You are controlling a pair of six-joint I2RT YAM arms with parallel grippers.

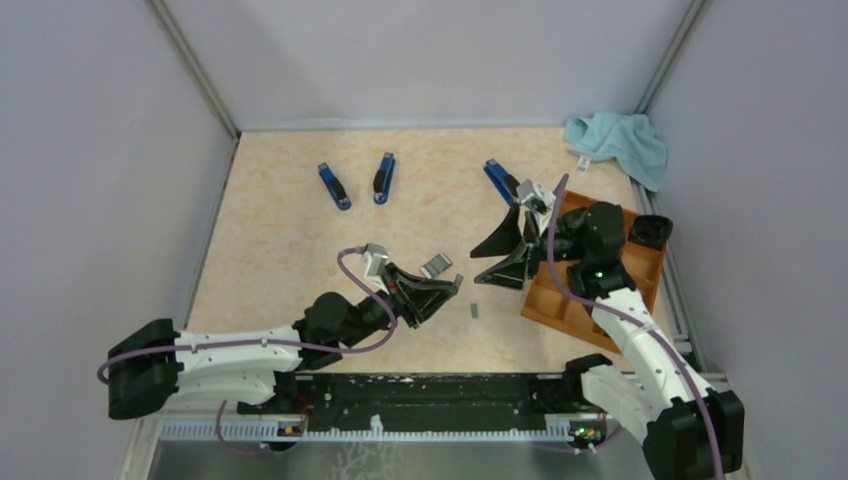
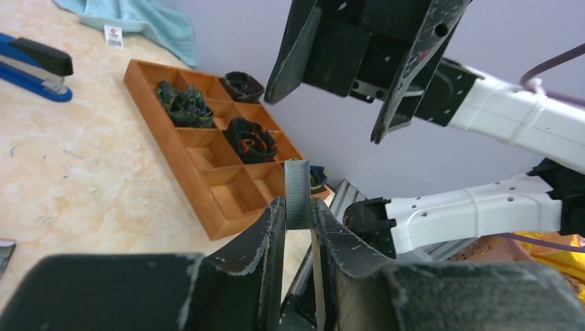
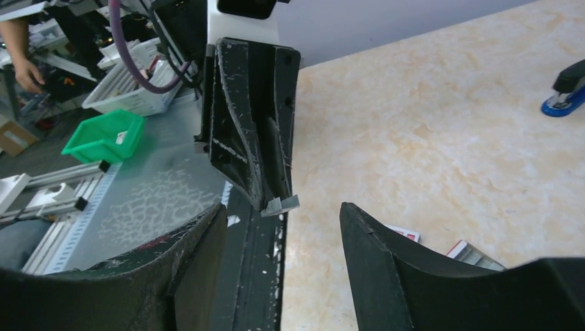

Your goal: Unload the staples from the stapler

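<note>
A silver staple strip (image 2: pixel 297 193) stands upright, held by my left gripper (image 1: pixel 450 285), which is shut on it over the middle of the table. My right gripper (image 1: pixel 480 265) is open just up and right of it, fingertips facing the strip, with nothing between them. Three blue staplers (image 1: pixel 384 178) (image 1: pixel 332 186) (image 1: pixel 500 180) lie along the back of the table. A staple box (image 1: pixel 436 265) and a small grey strip (image 1: pixel 474 311) lie on the table below the grippers.
The wooden compartment tray (image 1: pixel 545 310) with dark items is at the right, under my right arm. A teal cloth (image 1: pixel 625 150) lies at the back right corner. The left part of the table is clear.
</note>
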